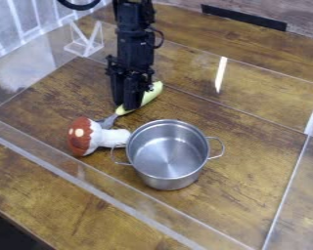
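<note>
My black gripper point(128, 96) reaches down from the top, shut on a pale yellow-green utensil point(146, 98) with a grey metal end, which lies low over the wooden table left of centre. Its fingertips are hard to make out against the utensil. Just below are a white mushroom-like object with a red-brown cap point(86, 135) and, to its right, a steel pot point(168, 153) with two handles.
Clear plastic walls point(28, 24) edge the work area at left and right. The bare wooden table point(250, 88) is free to the right and at the front left. A white strip stands upright right of the gripper.
</note>
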